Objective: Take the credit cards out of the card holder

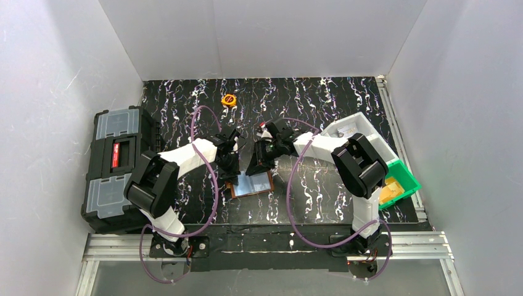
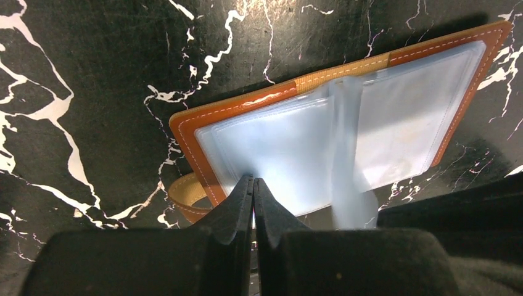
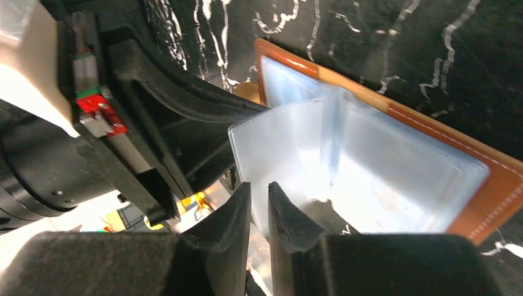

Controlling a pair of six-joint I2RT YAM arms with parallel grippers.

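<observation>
The card holder (image 2: 277, 92) lies spread open on the dark table, a brown stitched cover with clear plastic sleeves. One sleeve (image 2: 346, 142) stands raised and blurred near the fold. My left gripper is shut, its tips over the lower part of the left-hand sleeves. Nothing shows between them. In the right wrist view, my right gripper has its fingertips a little apart, with a lifted sleeve (image 3: 284, 148) behind and around the gap. Whether the sleeve passes between them is unclear. No separate card can be made out in the sleeves.
A white box (image 1: 373, 137) and a green bin (image 1: 408, 190) with yellowish contents stand at the right. A black toolbox (image 1: 120, 163) fills the left side. An orange tape measure (image 1: 229, 100) sits at the back. Both grippers work very close together.
</observation>
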